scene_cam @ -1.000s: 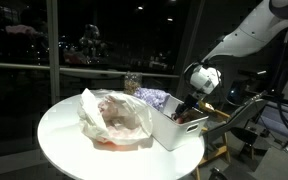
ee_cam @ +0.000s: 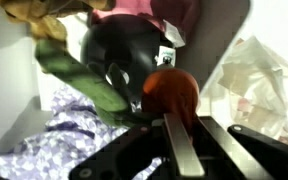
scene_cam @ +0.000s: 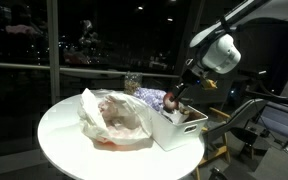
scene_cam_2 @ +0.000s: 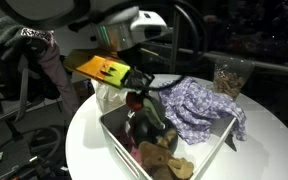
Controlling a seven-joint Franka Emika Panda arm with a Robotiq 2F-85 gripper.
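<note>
My gripper is shut on a reddish-brown rounded object (ee_cam: pixel 172 90), which shows between the fingertips in the wrist view. In exterior view 1 this object (scene_cam: pixel 170 102) hangs just above the near-left part of the white box (scene_cam: pixel 180 131). Seen in exterior view 2, the dark red object (scene_cam_2: pixel 134 100) is under the gripper, over the box (scene_cam_2: pixel 210 157). It has a green soft part, and below it in the wrist view lie a black round item (ee_cam: pixel 124 45) and a pink-red item (ee_cam: pixel 169 12). The arm hides part of the box.
A white plastic bag (scene_cam: pixel 116 118) with something pinkish inside stands on the round white table (scene_cam: pixel 64 130), left of the box. Patterned purple cloth (scene_cam_2: pixel 189 108) drapes over the box's far side. Behind is a clear container (scene_cam_2: pixel 232 75). A brown plush (scene_cam_2: pixel 164 160) lies in the box.
My gripper has risen out of the box and moved left in exterior view 1. The reddish object has come up with it.
</note>
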